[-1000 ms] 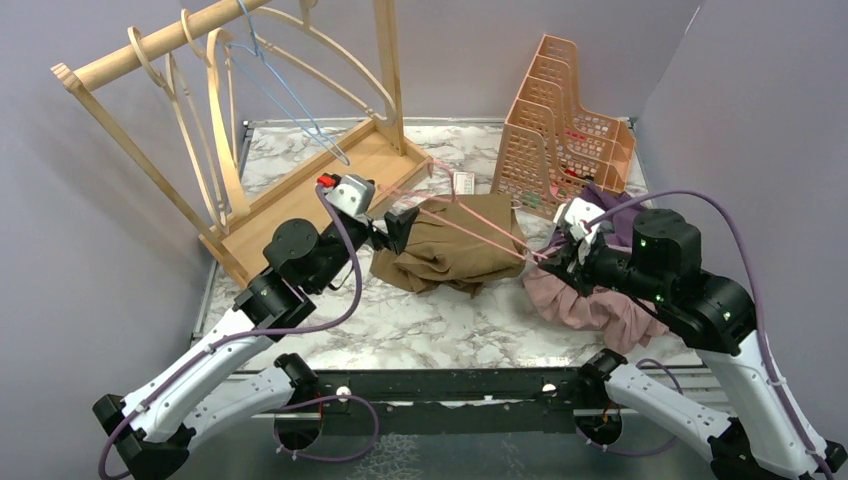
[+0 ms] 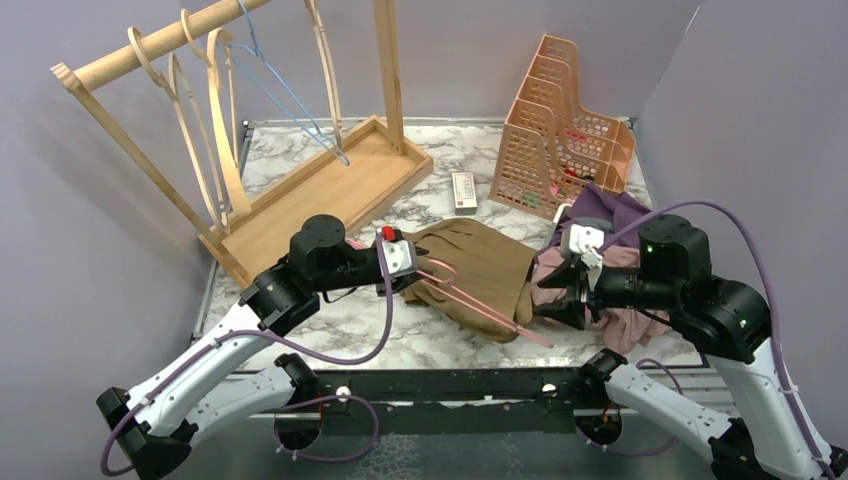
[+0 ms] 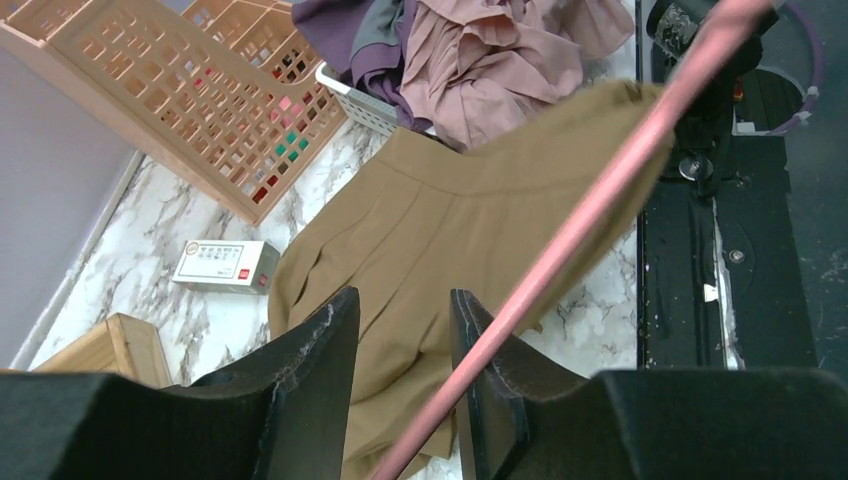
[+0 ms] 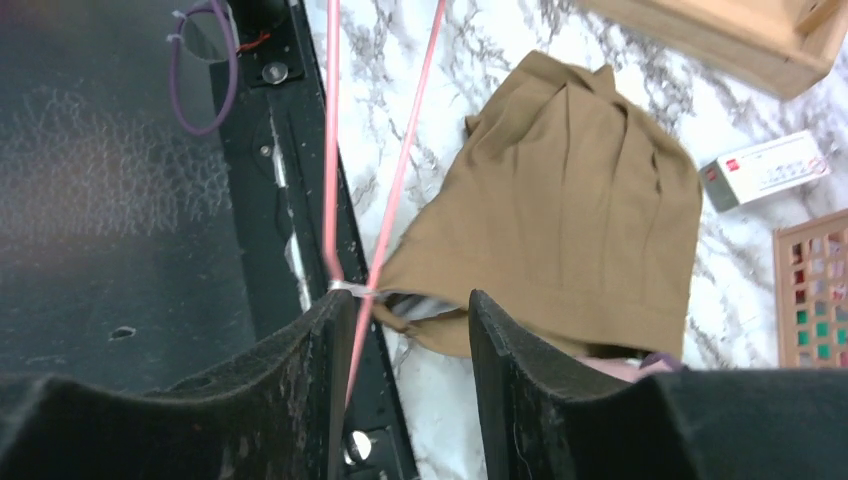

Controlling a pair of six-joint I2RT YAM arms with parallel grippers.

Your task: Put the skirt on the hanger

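A pink hanger [image 2: 490, 310] is held in my left gripper [image 2: 400, 265], shut on it; its rod crosses the left wrist view diagonally. The olive skirt [image 2: 470, 250] lies on the marble table beneath the hanger, its waistband edge [image 4: 560, 300] toward the right wrist camera. My right gripper [image 2: 565, 285] hangs over the skirt's right side and the pink clothes, part open, with the hanger's far end apart from it in the top view.
A wooden rack [image 2: 95, 75] with several hangers stands at the back left. An orange organiser [image 2: 540, 120], a small box [image 2: 464, 192] and crumpled purple and pink garments [image 2: 630, 270] are at the right.
The hanger has left my right gripper and moved toward the front in my left gripper. The skirt lies further forward and right. The right gripper has moved down-frame and opened.
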